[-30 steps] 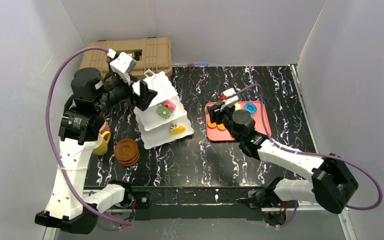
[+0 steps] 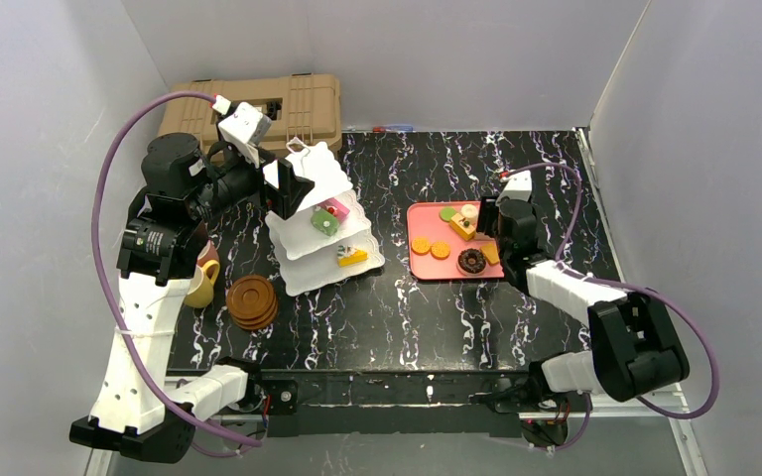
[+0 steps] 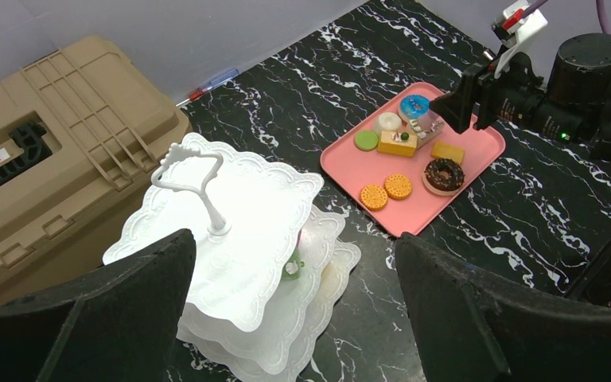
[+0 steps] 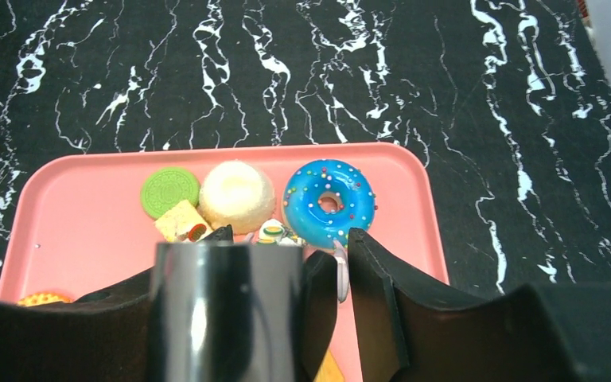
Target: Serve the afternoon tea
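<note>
A white three-tier stand (image 2: 308, 258) holds pink, green and yellow pieces. My open left gripper (image 2: 283, 188) hangs over its top tier (image 3: 262, 207). The pink tray (image 2: 427, 214) holds a blue donut (image 4: 310, 203), white bun (image 4: 237, 191), green cookie (image 4: 169, 189), chocolate donut (image 3: 444, 172), two orange biscuits (image 3: 398, 186) and small cakes (image 3: 398, 142). My right gripper (image 2: 491, 213) is open just above the tray's right back part, by the blue donut and a decorated cake, which is partly hidden in the right wrist view.
A stack of brown coasters (image 2: 252, 296) and a yellow mug (image 2: 198, 290) stand at the front left. A tan case (image 2: 189, 104) is at the back left. The marble counter is clear in front of the tray and right of it.
My right gripper has moved right and toward the back, from the tray's left-middle to over its right back part, uncovering the biscuits. The left arm is unchanged.
</note>
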